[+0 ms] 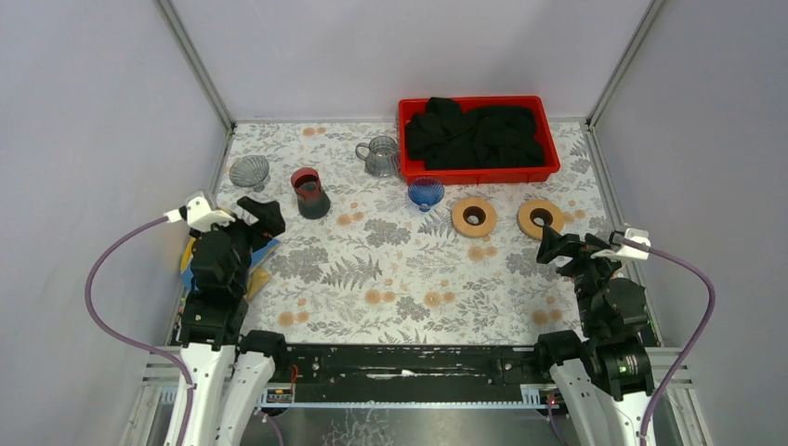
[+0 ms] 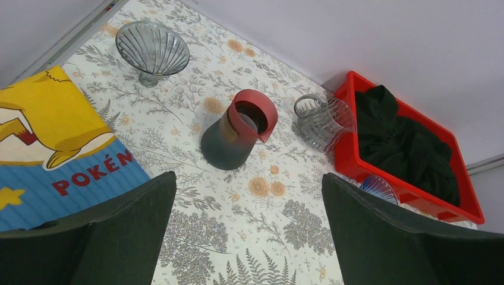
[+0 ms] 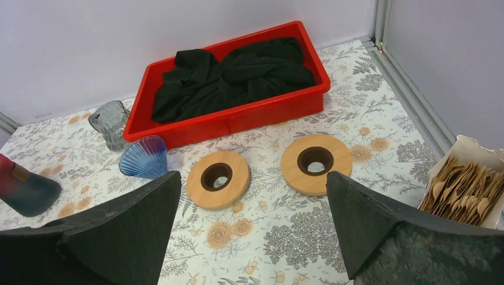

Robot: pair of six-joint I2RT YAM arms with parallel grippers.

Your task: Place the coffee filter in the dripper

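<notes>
A box of brown paper coffee filters [image 3: 466,190] stands at the right, seen in the right wrist view. A blue ribbed dripper [image 1: 426,192] sits in front of the red bin; a clear ribbed dripper [image 2: 151,47] stands at the back left. Two wooden rings with dark centres [image 3: 232,184] [image 1: 558,212] lie on the right half of the table. My left gripper [image 1: 260,209] hangs open over the left side, nothing between its fingers. My right gripper [image 1: 558,243] is open and empty on the right side, near the filter box.
The red bin [image 1: 479,177] with dark cloth is at the back. A glass pitcher [image 1: 379,158], a red-and-grey container [image 1: 312,200] and a Pokémon-printed cloth [image 2: 71,166] are on the left half. The front middle of the table is clear.
</notes>
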